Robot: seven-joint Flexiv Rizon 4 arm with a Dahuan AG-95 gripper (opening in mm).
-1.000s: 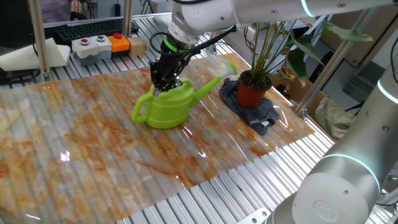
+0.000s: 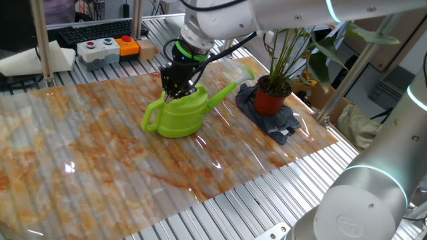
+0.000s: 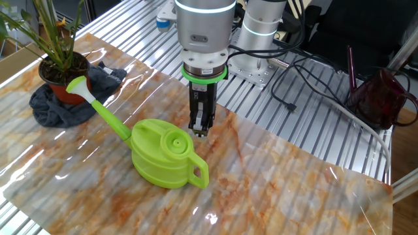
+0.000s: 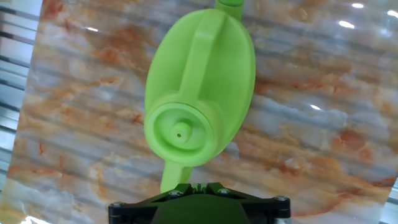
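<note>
A light green watering can [image 3: 160, 156] stands upright on the marbled sheet. Its spout [image 3: 111, 121] points toward the potted plant, and its handle [image 3: 199, 171] is on the opposite side. Above the sheet, close to the can's handle end, my gripper [image 3: 201, 133] points downward. From exterior view 1, the gripper [image 2: 171, 97] overlaps the can's top near the handle. Seen from the wrist, the fingers of the gripper meet at the bottom edge, with nothing visible between them; the can's body [image 4: 202, 81] lies ahead and the handle's end is partly hidden.
A plant in a brown-red pot [image 2: 269, 101] sits on a dark cloth [image 2: 280, 123] beyond the spout. Button boxes [image 2: 100, 52] stand at the back. A dark red watering can [image 3: 382, 98] and loose cables are off the sheet. Much of the sheet [image 2: 73, 167] is clear.
The arm and gripper have barely moved; a cable along the wrist shifts slightly. The watering can and the plant stay where they were.
</note>
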